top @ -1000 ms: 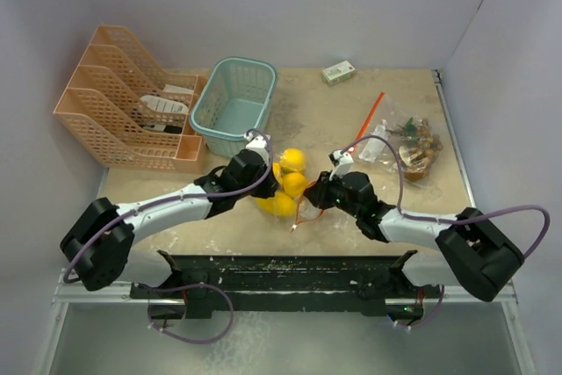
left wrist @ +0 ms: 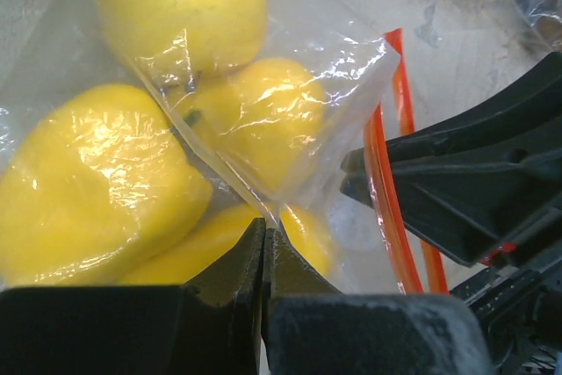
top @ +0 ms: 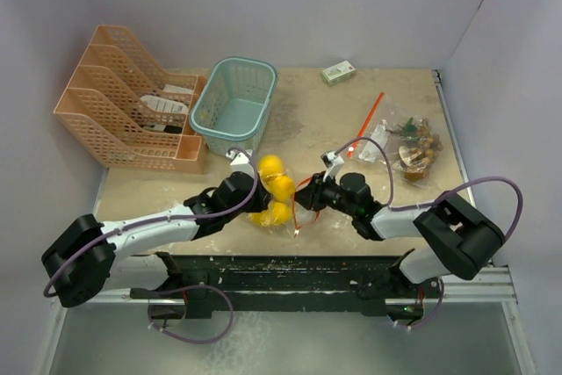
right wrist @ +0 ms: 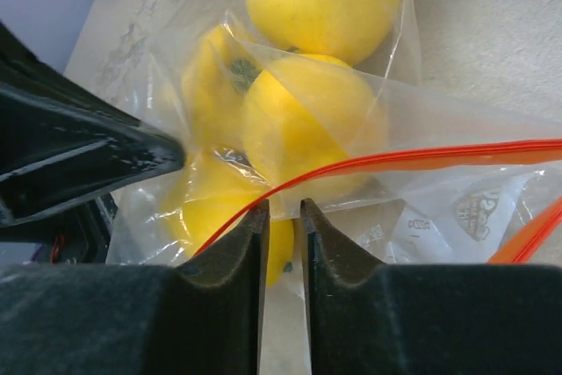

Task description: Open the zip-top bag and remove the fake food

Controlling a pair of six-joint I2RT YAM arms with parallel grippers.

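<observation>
A clear zip top bag of yellow fake fruit point(top: 270, 166) lies between my grippers, its red zip strip on the right side, showing also as a red band point(right wrist: 457, 148) in the right wrist view. My left gripper is shut at the bag's plastic near a crease; whether it pinches any film is unclear. My right gripper is at the red zip edge with a narrow gap between its fingertips; whether plastic lies in that gap is unclear.
A teal basket point(top: 202, 111) and an orange slotted rack point(top: 105, 120) stand behind. Another bag point(top: 413, 142) with brown and green items lies at right. A small box point(top: 338, 70) sits at the back.
</observation>
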